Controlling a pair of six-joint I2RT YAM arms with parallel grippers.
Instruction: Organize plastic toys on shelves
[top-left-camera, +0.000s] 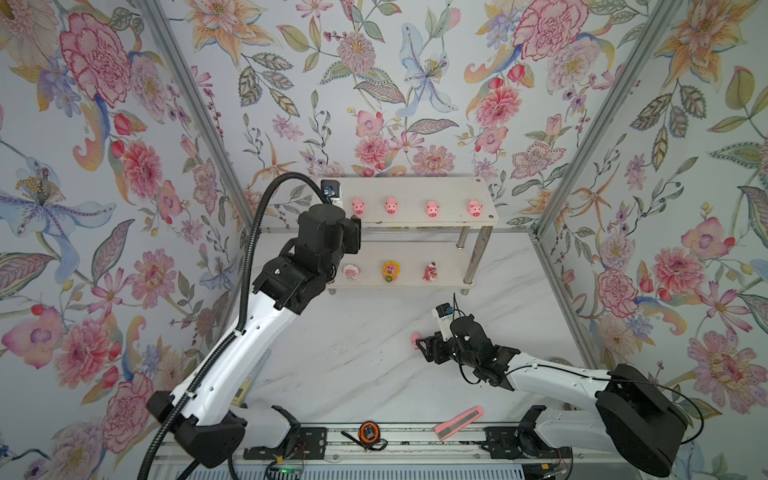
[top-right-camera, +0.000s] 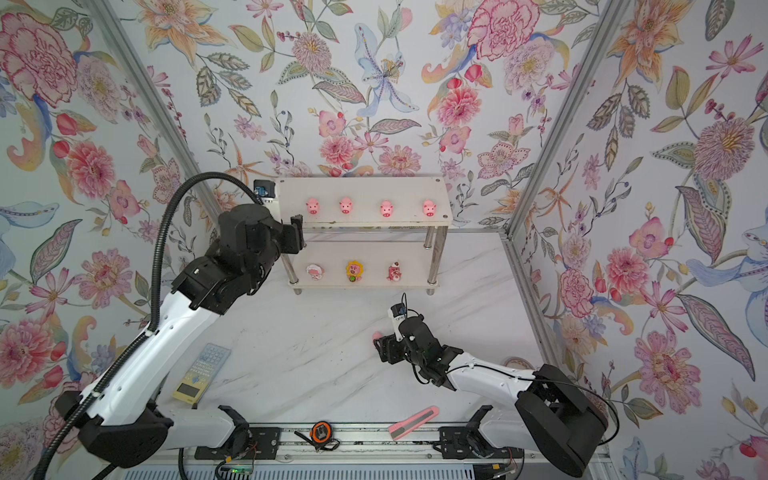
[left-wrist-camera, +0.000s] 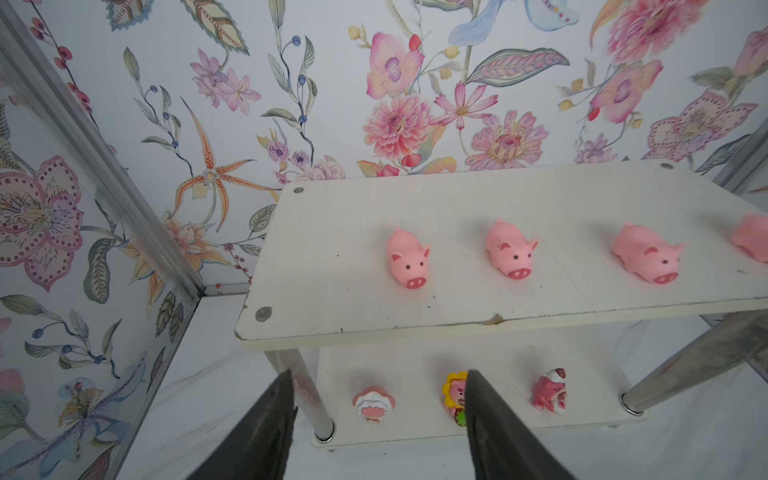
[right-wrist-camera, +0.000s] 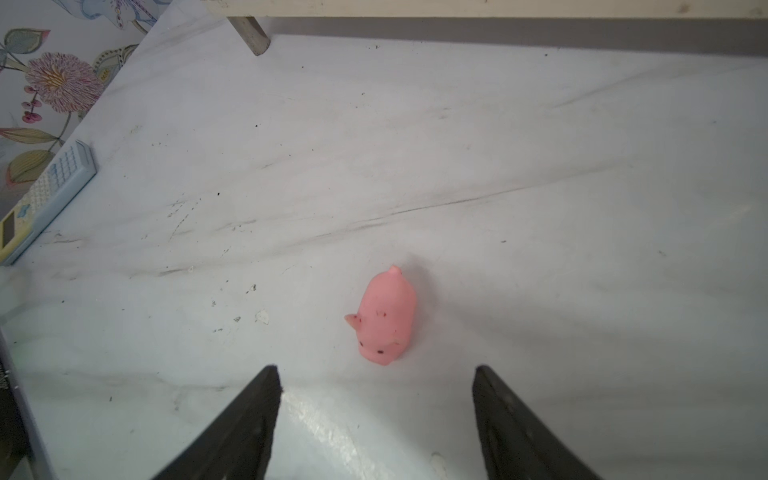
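Four pink pigs stand in a row on the top shelf, the leftmost (left-wrist-camera: 408, 260) at its left part. Three toys sit on the lower shelf: a pale one (left-wrist-camera: 373, 404), a yellow-rimmed one (left-wrist-camera: 455, 396) and a red-and-pink one (left-wrist-camera: 549, 390). My left gripper is raised in front of the shelf, fingers apart and empty. My right gripper is low over the floor, open, with a lone pink pig (right-wrist-camera: 385, 316) lying just beyond its fingers.
The shelf unit's top board (top-right-camera: 364, 192) rests on metal posts. A calculator (top-right-camera: 200, 372) lies at the left edge. Free marble floor stretches in front of the shelves.
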